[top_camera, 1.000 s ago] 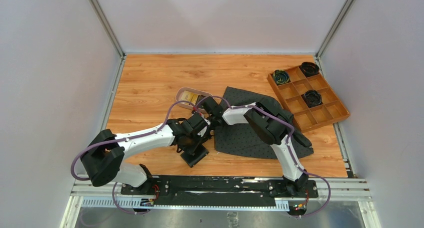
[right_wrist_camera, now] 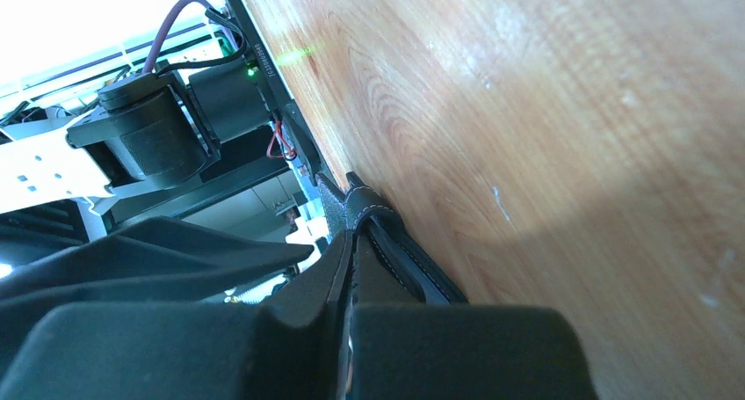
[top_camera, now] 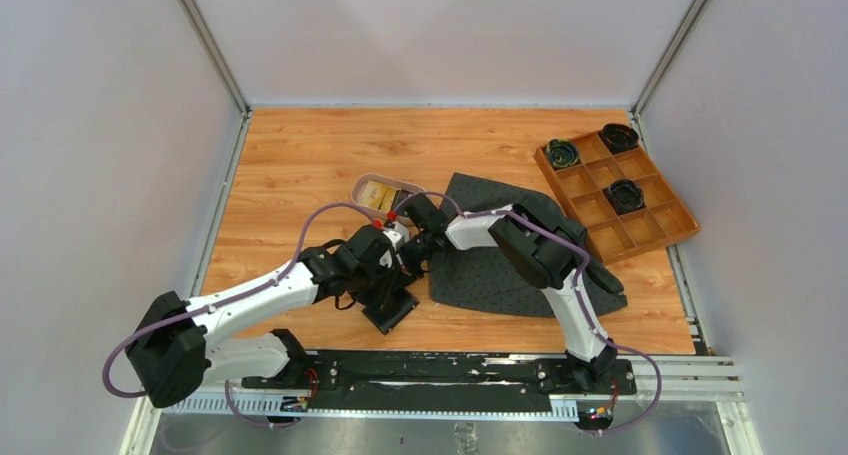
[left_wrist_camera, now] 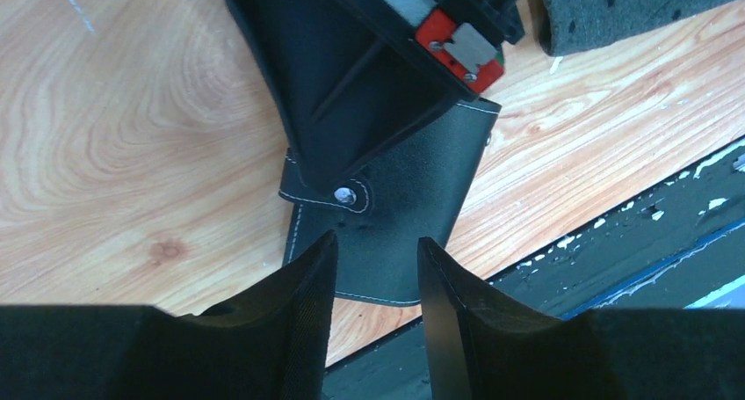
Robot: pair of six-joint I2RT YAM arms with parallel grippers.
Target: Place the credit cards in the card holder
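The black leather card holder (left_wrist_camera: pixel 408 202) lies on the wooden table near its front edge, with its snap strap showing. My left gripper is over it, fingers part open, nothing visibly between them. My right gripper is shut at the holder, with no card showing between its fingers; in the left wrist view its body covers the holder's upper part. A pink-rimmed container (top_camera: pixel 365 178) with yellow and dark items, possibly cards, stands behind both grippers.
A dark dotted mat (top_camera: pixel 490 290) lies to the right. A wooden compartment tray (top_camera: pixel 655 215) with black coils stands at the back right. The back left of the table is clear; both arms crowd the front middle.
My left gripper has moved up from where it was a second ago. The right arm appears unmoved.
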